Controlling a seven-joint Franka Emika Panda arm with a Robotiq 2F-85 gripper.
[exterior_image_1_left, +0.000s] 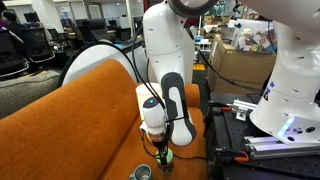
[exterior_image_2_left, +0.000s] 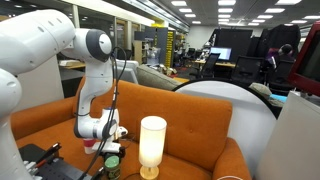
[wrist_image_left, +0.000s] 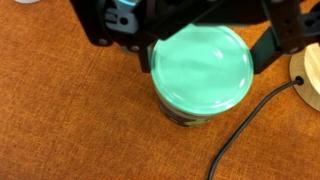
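A can with a pale green lid stands upright on the orange seat, directly below my gripper in the wrist view. My gripper is open, with one of its dark fingers on each side of the lid. In exterior view 2 the green can shows at the bottom, just under the gripper. From exterior view 1 the green can is partly covered by the gripper. Whether the fingers touch it cannot be told.
A lamp with a white shade stands close to the can on a round wooden base. Its dark cable runs past the can. A cup stands beside it. The orange backrest rises behind.
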